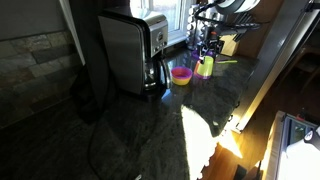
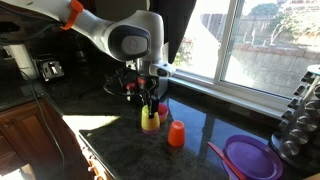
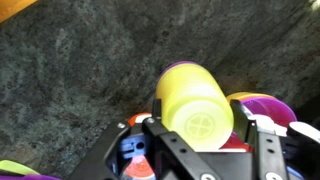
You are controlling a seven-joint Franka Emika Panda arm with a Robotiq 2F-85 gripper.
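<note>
A yellow cup [image 3: 197, 110], base toward the camera, sits between the fingers of my gripper in the wrist view, and the fingers are shut on it. A purple rim [image 3: 183, 66] shows past the cup's far edge; whether it belongs to another cup under it I cannot tell. In exterior view 2 the gripper [image 2: 149, 101] points down over the yellow cup [image 2: 150, 119]. Exterior view 1 has the gripper [image 1: 208, 53] above the yellow cup [image 1: 205, 67].
A pink and yellow bowl [image 1: 181, 76] stands beside the cup, near the coffee maker [image 1: 137, 50]. An orange cup [image 2: 176, 134] is close by on the dark counter. Purple plates [image 2: 252, 157] lie toward the right in exterior view 2. The near counter is clear.
</note>
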